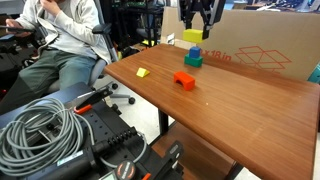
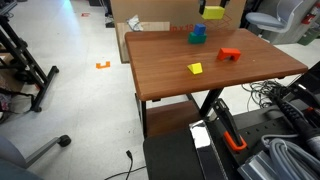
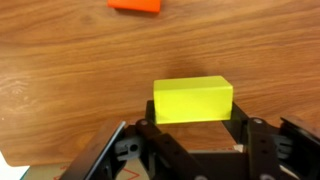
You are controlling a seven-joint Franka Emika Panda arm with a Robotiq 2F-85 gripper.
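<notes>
A yellow block (image 3: 193, 100) is held between the two fingertips of my gripper, which is shut on it. In exterior view 1 the held yellow block (image 1: 193, 35) hangs just above a blue block (image 1: 194, 50) that rests on a green block (image 1: 193, 61). From the other side, the yellow block (image 2: 212, 13) appears up and to the right of the blue block (image 2: 199, 30), apart from it. Bare wood shows around the held block in the wrist view, with the red block at the top.
On the wooden table (image 1: 245, 112) lie a red block (image 1: 184, 80) and a small yellow piece (image 1: 143, 72) near the edge. A cardboard box (image 1: 260, 43) stands behind. The table's right half is clear. A person sits at the left in exterior view 1.
</notes>
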